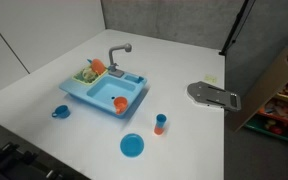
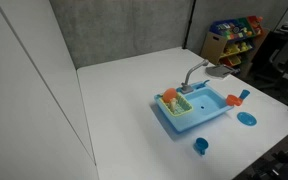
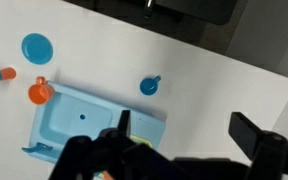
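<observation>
My gripper is open in the wrist view, its two dark fingers wide apart with nothing between them. It hangs over the white table, above the blue toy sink. A small blue cup (image 3: 149,86) stands alone on the table; exterior view 1 shows the same blue cup (image 1: 61,112) left of the blue sink (image 1: 106,88). An orange cup (image 1: 120,104) is at the sink's front right corner. On the table by that corner lies a round blue plate (image 1: 132,145), and a blue and orange tumbler (image 1: 160,124) stands to its right.
A grey faucet (image 1: 119,55) rises behind the sink. In the sink's left end is a green rack (image 2: 180,103) with orange pieces. A grey metal board (image 1: 213,96) lies at the right, and a toy shelf (image 2: 232,45) stands beyond the table. The table's left side is otherwise clear.
</observation>
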